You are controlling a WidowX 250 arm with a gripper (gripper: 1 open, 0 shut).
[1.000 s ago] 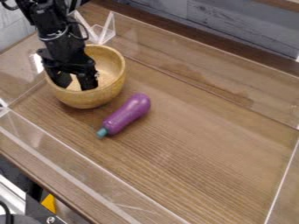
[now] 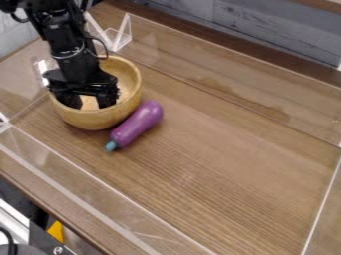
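Observation:
My black gripper [image 2: 78,88] reaches down from the top left into a tan wooden bowl [image 2: 118,110] on the left of the table. Its fingers are low inside the bowl, and whether anything lies between them is hard to tell. Just right of the bowl, a purple eggplant-shaped toy [image 2: 139,122] with a teal end lies on the table.
The wooden table [image 2: 240,159] is clear across its middle and right. Thin clear plastic pieces stand at its left side and back left. A dark gap with a yellow object [image 2: 56,230] shows beyond the lower left edge.
The eggplant toy has shifted slightly left, closer to the bowl. The bowl and my gripper in it have moved only slightly.

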